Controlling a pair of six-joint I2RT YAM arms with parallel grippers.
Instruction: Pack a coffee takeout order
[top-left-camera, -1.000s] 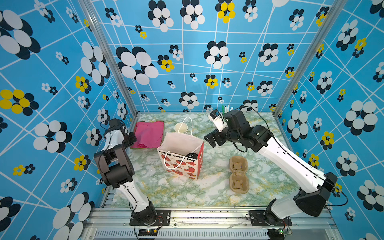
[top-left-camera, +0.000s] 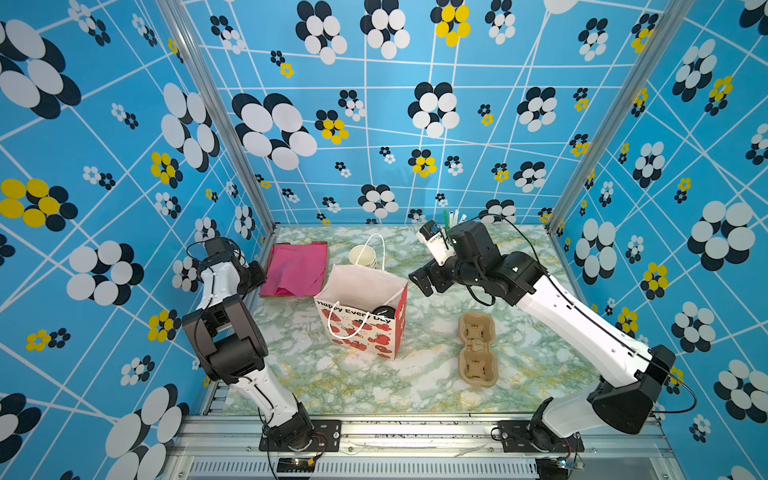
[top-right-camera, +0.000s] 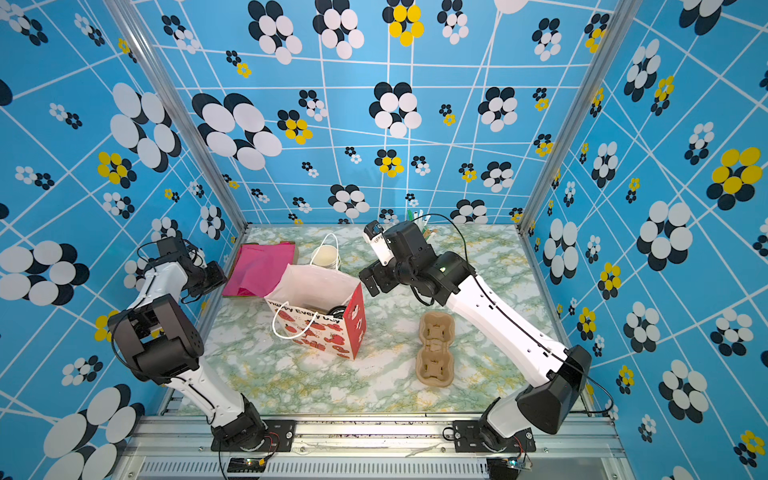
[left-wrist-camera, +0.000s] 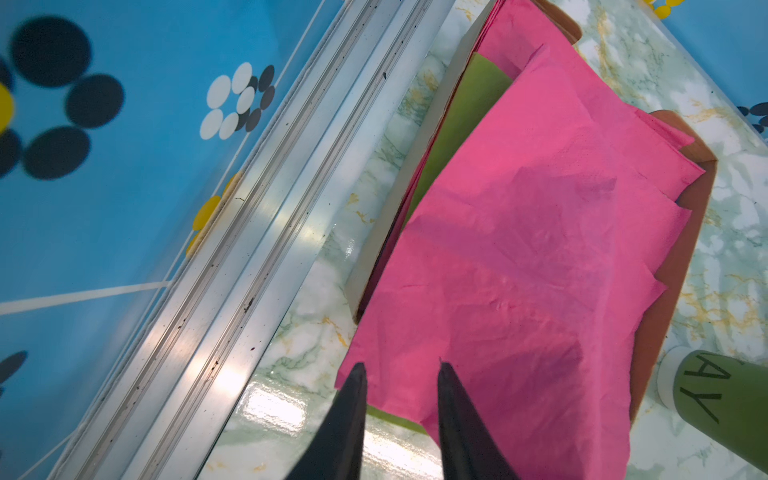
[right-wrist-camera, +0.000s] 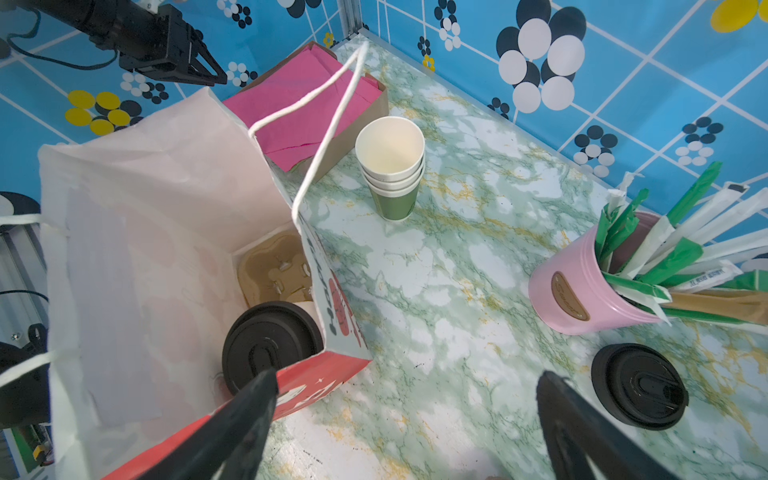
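A paper bag (top-left-camera: 364, 316) with white handles stands upright and open at the table's middle. Inside it the right wrist view shows a black-lidded cup (right-wrist-camera: 268, 342) and a brown carton cup holder (right-wrist-camera: 276, 269). Pink napkins (left-wrist-camera: 512, 264) lie in a shallow cardboard box (left-wrist-camera: 670, 280) at the back left. Left of that box, over the table's side edge, is my left gripper, open and empty. To the bag's right hovers my right gripper, its fingers wide apart with nothing between them. Another cup holder (top-left-camera: 478, 349) rests empty on the table.
Stacked paper cups (right-wrist-camera: 390, 164) stand behind the bag. A pink pot (right-wrist-camera: 572, 284) of wrapped straws is at the back, with a loose black lid (right-wrist-camera: 640, 385) near it. A metal rail (left-wrist-camera: 264, 232) runs along the left side. The table's front is mostly bare.
My left arm has moved slightly left, away from the napkin box. The right arm, bag and cup holder have stayed put.
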